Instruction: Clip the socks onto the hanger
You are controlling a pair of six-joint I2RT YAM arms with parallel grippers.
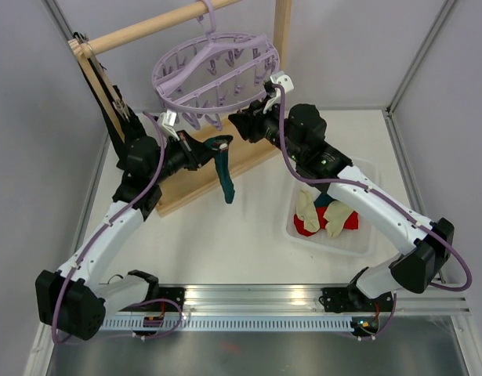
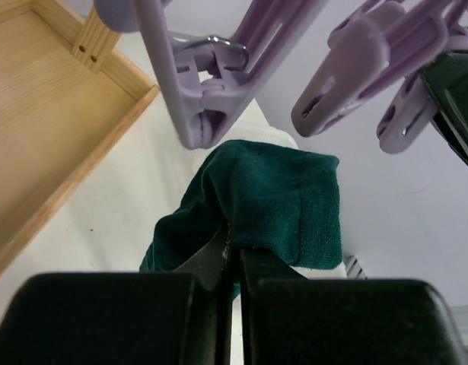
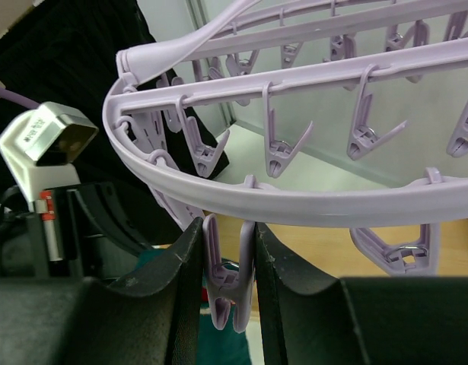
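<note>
A lilac round hanger (image 1: 217, 102) with several dangling clips hangs from a wooden bar. My left gripper (image 1: 217, 147) is shut on the upper part of a dark teal sock (image 1: 225, 178), whose length hangs down below the fingers. In the left wrist view the sock (image 2: 272, 194) bulges above the fingertips, just under a lilac clip (image 2: 199, 114) and apart from it. My right gripper is shut on one lilac clip (image 3: 222, 285) at the hanger's rim; the clip's lower tips stand slightly apart. Behind it, part of the teal sock (image 3: 222, 342) shows.
A clear bin (image 1: 331, 244) at the right holds red, cream and teal socks. The wooden rack (image 1: 143, 30) stands at the back left, with black garments (image 1: 131, 129) on its side. The white table (image 1: 248, 235) in front is bare.
</note>
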